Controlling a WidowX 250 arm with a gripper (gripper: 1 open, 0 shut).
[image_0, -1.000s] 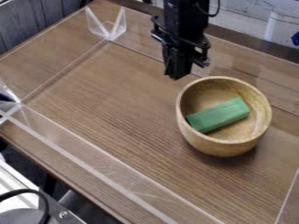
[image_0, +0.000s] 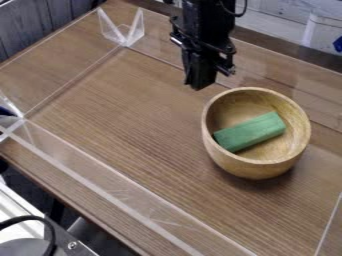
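Observation:
A wooden bowl (image_0: 286, 148) sits on the right side of the table, holding a green rectangular block (image_0: 250, 130) lying at a slant. My black gripper (image_0: 199, 75) hangs above and to the upper left of the bowl, shut, with nothing visible between its fingers.
The wooden table (image_0: 107, 130) is clear across its left and middle. Clear plastic pieces stand at the corners and along the near left edge. Cables and a pale device sit off the lower-left edge.

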